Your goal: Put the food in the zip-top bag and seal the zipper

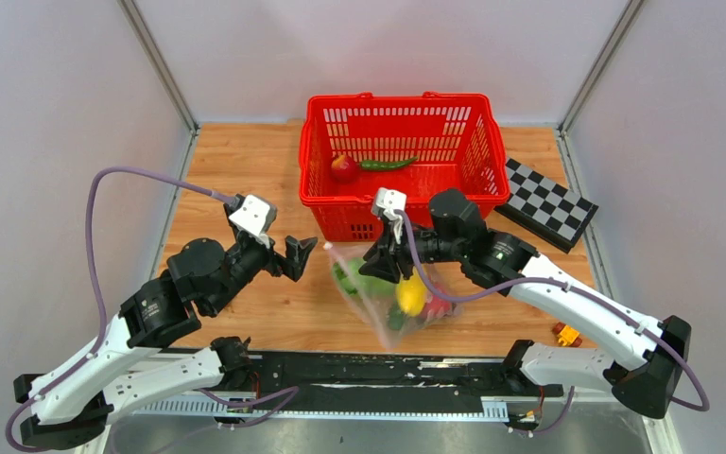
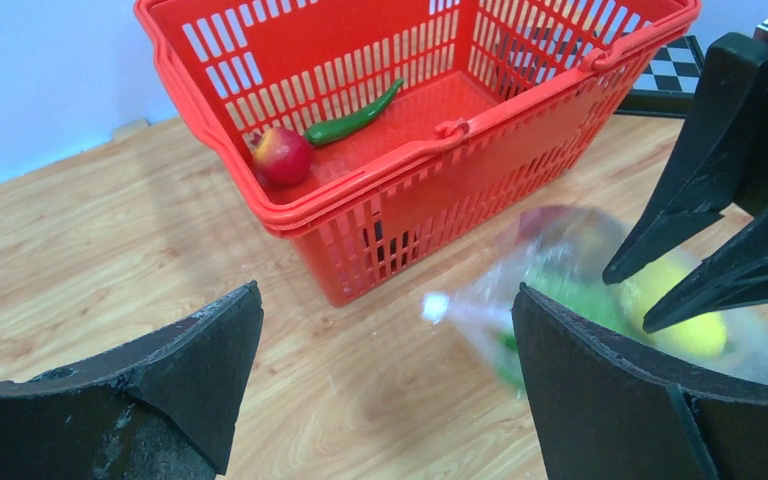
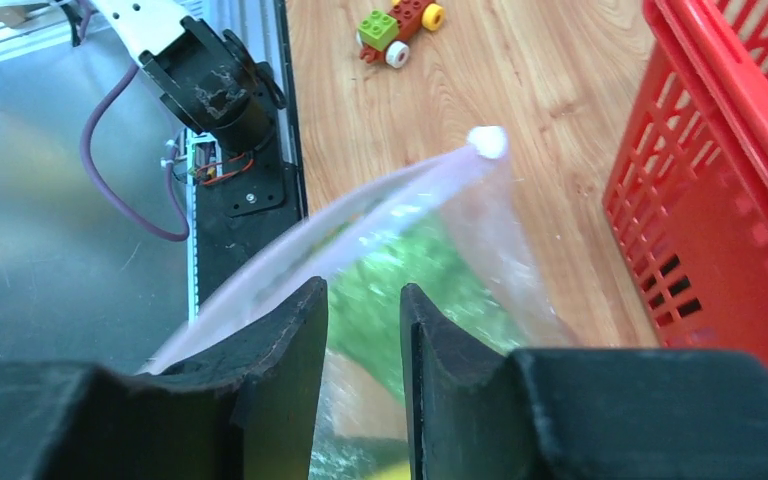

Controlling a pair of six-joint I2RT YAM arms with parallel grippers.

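The clear zip bag [image 1: 385, 317] is falling through the air in front of the basket, with green, yellow [image 1: 412, 295] and red pieces of food inside. Its white zipper slider [image 3: 487, 142] sits at one end of the top edge, which points toward the left arm in the top view. Directly over the bag, my right gripper has its fingers a little apart, with no bag film clearly pinched between them. To the left of the bag, my left gripper [image 1: 301, 258] is open and empty. A red round fruit [image 2: 282, 156] and a green pepper [image 2: 356, 113] lie in the red basket [image 2: 400, 190].
A checkered board [image 1: 550, 203] lies right of the basket. Near the front right is a small toy-brick vehicle [image 3: 400, 30]. Bare wood [image 1: 236, 322] extends across the left and front of the table.
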